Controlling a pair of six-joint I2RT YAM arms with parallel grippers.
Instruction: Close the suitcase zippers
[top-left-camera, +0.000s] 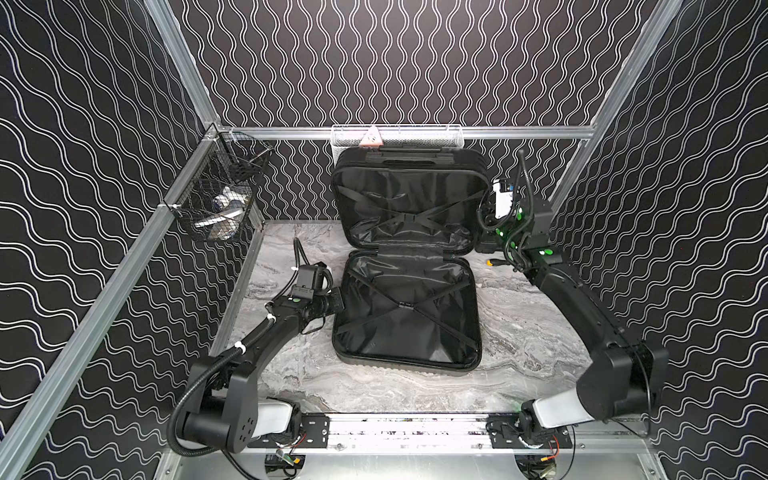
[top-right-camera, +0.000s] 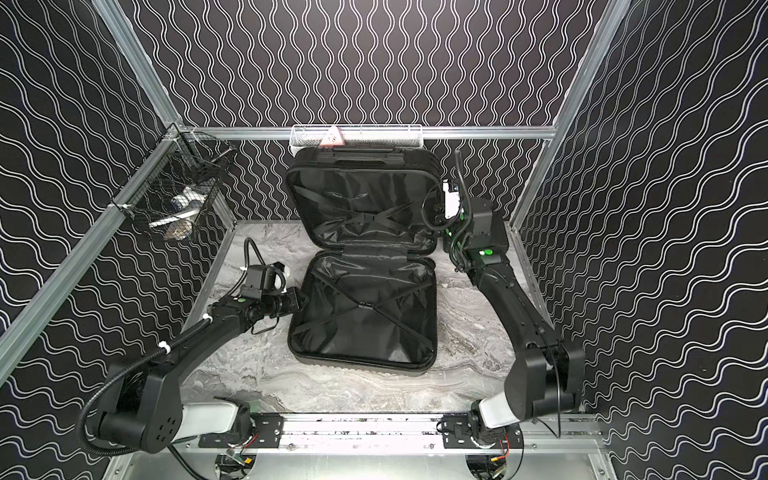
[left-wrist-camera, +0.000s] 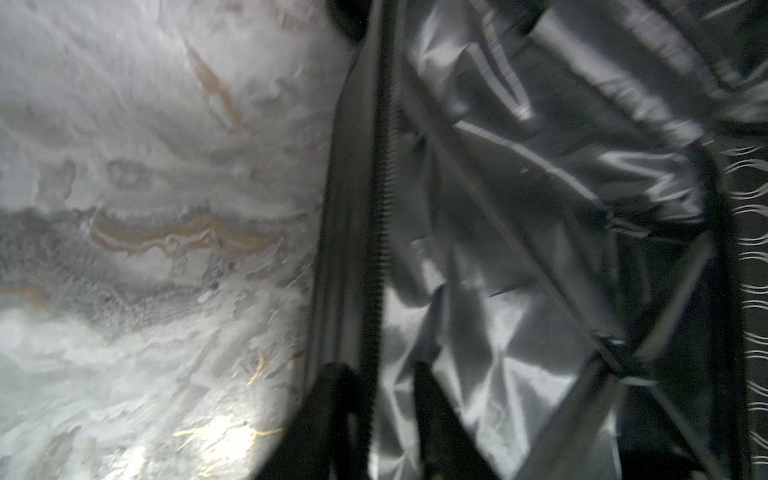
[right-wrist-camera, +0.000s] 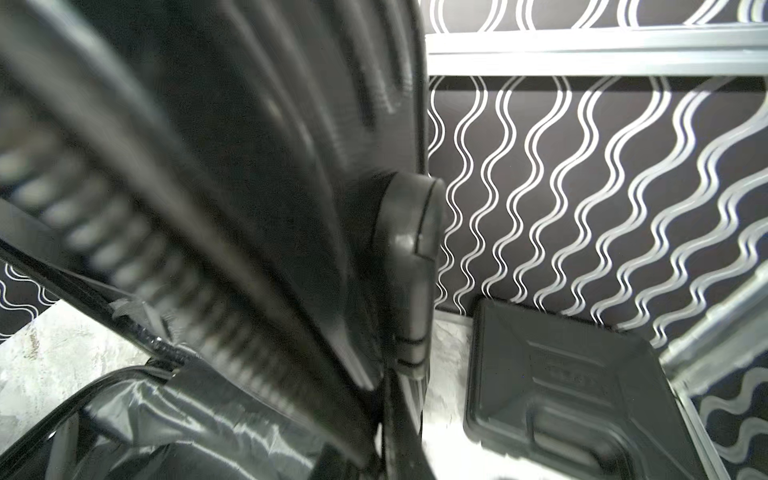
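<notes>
A black suitcase stands open in the middle of the table: its base (top-left-camera: 404, 324) lies flat, its lid (top-left-camera: 412, 196) is raised behind. In the left wrist view, zipper teeth (left-wrist-camera: 387, 184) run along the base's left rim. My left gripper is open, with that rim between its parted fingers. At the lid's right edge my right gripper is shut on the lid's edge. Close by, the lid's blurred zipper teeth (right-wrist-camera: 160, 272) and a rounded black fitting (right-wrist-camera: 408, 272) show. No zipper pull can be made out.
To the right of the lid lies a flat black case (right-wrist-camera: 576, 392). A yellow-tipped tool (top-left-camera: 495, 262) rests near the right arm. A wire basket (top-left-camera: 216, 200) hangs at left; a white mesh tray (top-left-camera: 456, 134) is behind the lid. Marble surface (top-left-camera: 528, 336) is free right of the base.
</notes>
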